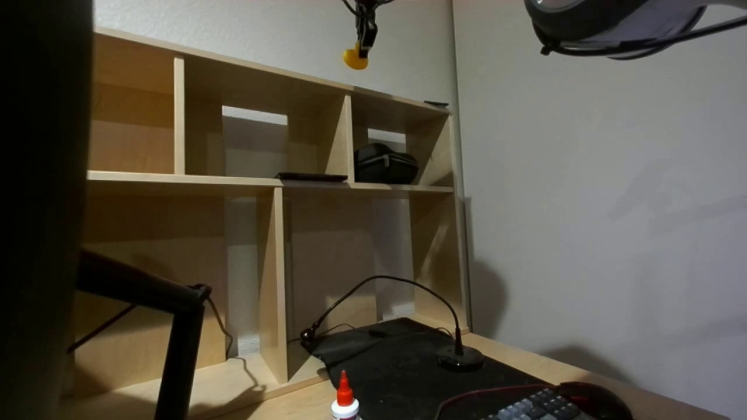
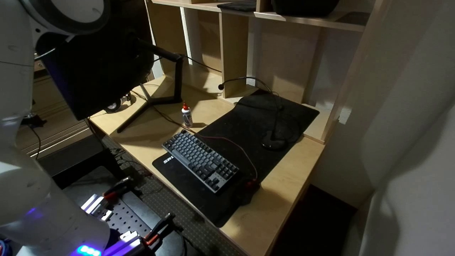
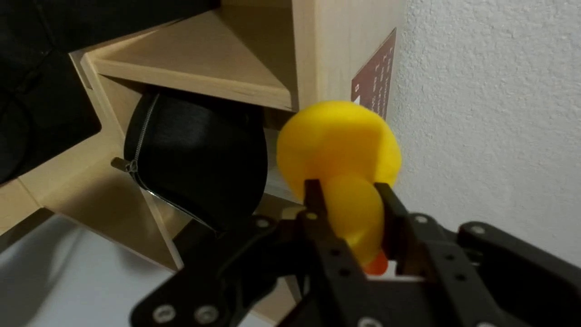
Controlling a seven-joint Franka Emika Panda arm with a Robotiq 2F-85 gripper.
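A yellow rounded object, which looks like a rubber duck (image 3: 338,142) with a bit of orange low down, is pinched between the two black fingers of my gripper. In exterior view 1 the same yellow duck (image 1: 355,59) hangs from the gripper (image 1: 362,50), in the air above the top of the wooden shelf unit (image 1: 231,63). A gap of wall shows between it and the shelf top in that view. The second exterior view shows neither the duck nor the gripper.
A black zippered case (image 1: 385,165) sits in the upper right compartment, and a flat dark item (image 1: 311,177) lies left of it. A thin dark piece (image 1: 436,104) rests on the shelf top's right end. Below are a glue bottle (image 2: 186,116), a keyboard (image 2: 200,160) and a gooseneck microphone (image 2: 273,140).
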